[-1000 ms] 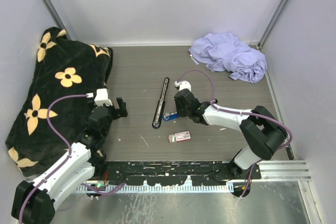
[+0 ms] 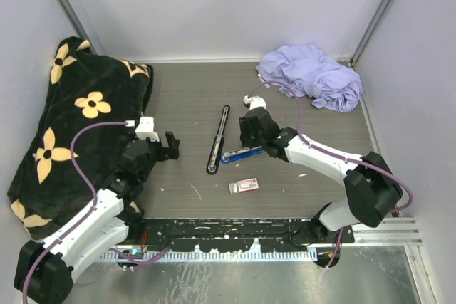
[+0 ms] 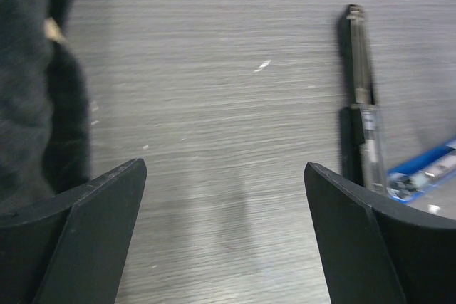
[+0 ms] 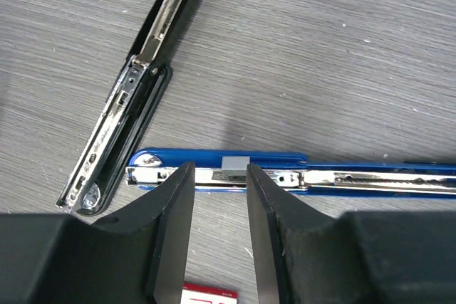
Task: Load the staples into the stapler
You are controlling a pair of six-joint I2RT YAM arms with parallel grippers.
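A blue stapler (image 4: 377,179) lies opened flat on the table, a short grey block of staples (image 4: 235,165) lying across the edge of its channel near one end. Just over that end is my right gripper, fingers part open a little, nothing seen between them. A black stapler (image 2: 218,142) lies opened out to the left of the blue one. The staple box (image 2: 244,185) lies on the table nearer the front. My left gripper hangs open above the left part of the table, nothing between its fingers.
A dark flowered blanket (image 2: 78,105) covers the left side. A lilac cloth (image 2: 310,76) is heaped at the back right. The middle back of the table (image 2: 185,90) is clear.
My right gripper has moved toward the back and right, showing more of the blue stapler from above. My left gripper has shifted slightly to the right.
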